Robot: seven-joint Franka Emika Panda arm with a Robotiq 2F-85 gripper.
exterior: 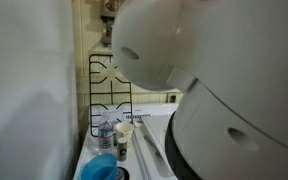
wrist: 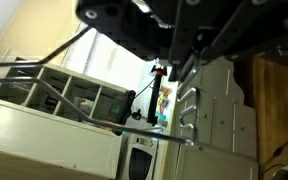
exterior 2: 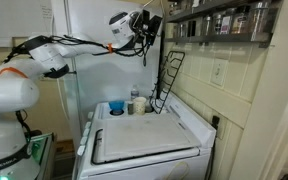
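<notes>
High above the stove, near the wall shelf, my gripper (exterior 2: 147,24) is shut on a thin metal wire or rod piece. In the wrist view its shiny silver-grey bent rods (wrist: 89,103) reach out from the dark fingers to the left and below, and short prongs (wrist: 189,108) show near the middle. What the whole piece is, I cannot tell. Exterior view 1 has the gripper out of sight; a white arm link (exterior: 174,45) fills its right side. A black grate (exterior 2: 171,72) leans upright against the wall behind the stove.
A large white board lies on the white stovetop (exterior 2: 144,135). At its back left stand a blue bowl (exterior: 99,168), a clear bottle (exterior: 106,135), a pale cup (exterior: 124,130) and a small dark jar (exterior: 122,148). A shelf with jars (exterior 2: 219,25) juts out at upper right, near the gripper.
</notes>
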